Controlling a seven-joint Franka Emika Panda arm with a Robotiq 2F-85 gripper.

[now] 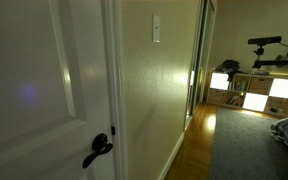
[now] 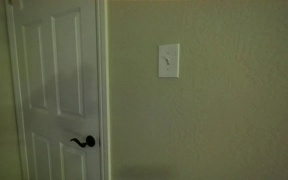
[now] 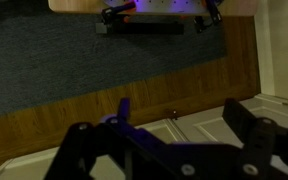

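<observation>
In the wrist view my gripper is open, its two dark fingers wide apart with nothing seen between them. A white panelled door [image 1: 39, 75] with a black lever handle [image 1: 98, 149] fills the left of exterior view 1. The same kind of door [image 2: 62, 62] and dark lever [image 2: 83, 141] appear in exterior view 2, closed against its frame. White panelling [image 3: 199, 125] shows beyond the fingers in the wrist view, apart from them as far as I can tell. Neither exterior view shows the gripper.
A light switch [image 2: 168, 61] sits on the plain wall. Along the wall runs wooden floor [image 1: 193, 140] beside a grey surface [image 1: 239, 145]. Low shelves [image 1: 254, 92] stand at the back. A wooden edge with dark hardware [image 3: 154, 5] crosses the wrist view's top.
</observation>
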